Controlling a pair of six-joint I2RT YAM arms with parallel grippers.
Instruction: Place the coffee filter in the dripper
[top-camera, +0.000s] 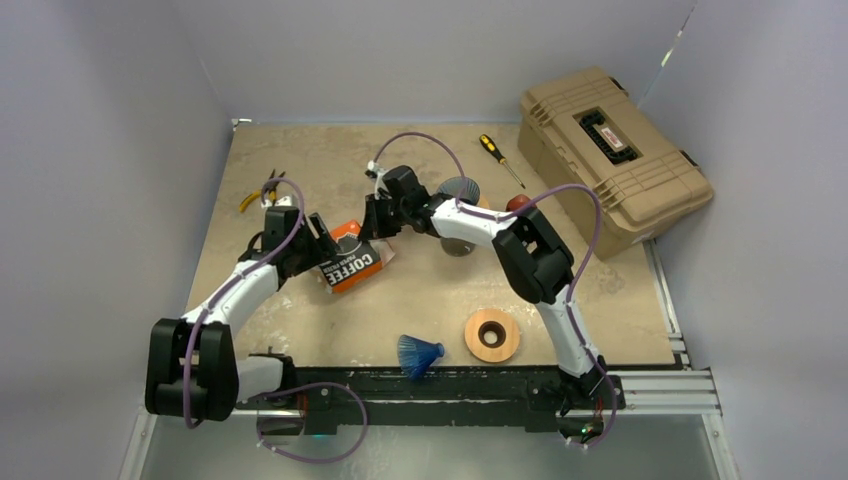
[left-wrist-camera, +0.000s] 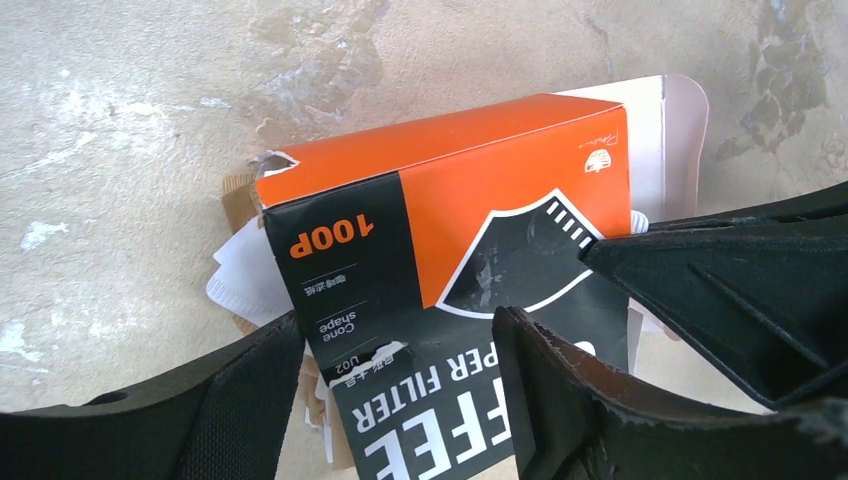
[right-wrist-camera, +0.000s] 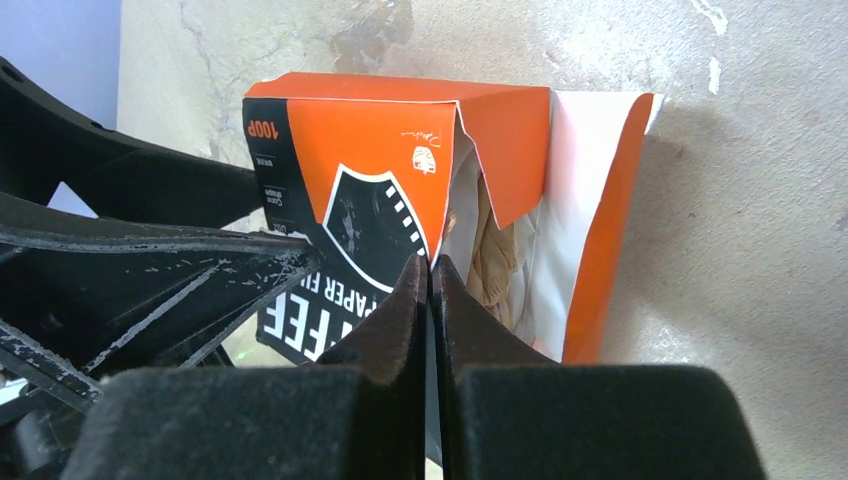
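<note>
The orange and black coffee filter box (top-camera: 352, 262) lies on the table between my grippers, its torn end showing folded paper inside (right-wrist-camera: 496, 250) in the right wrist view. My left gripper is open over the box's printed face, a finger on either side in view. My right gripper has its fingertips close together at the edge of the box's opened end; whether they grip the cardboard is hard to tell. A blue ribbed cone dripper (top-camera: 415, 355) lies on its side at the front of the table.
A wooden ring (top-camera: 480, 342) sits front right. A tan case (top-camera: 590, 170) fills the back right, with a screwdriver (top-camera: 497, 152) beside it. Pliers (top-camera: 250, 197) lie at the back left. Other objects stand under my right arm. The front left is fairly clear.
</note>
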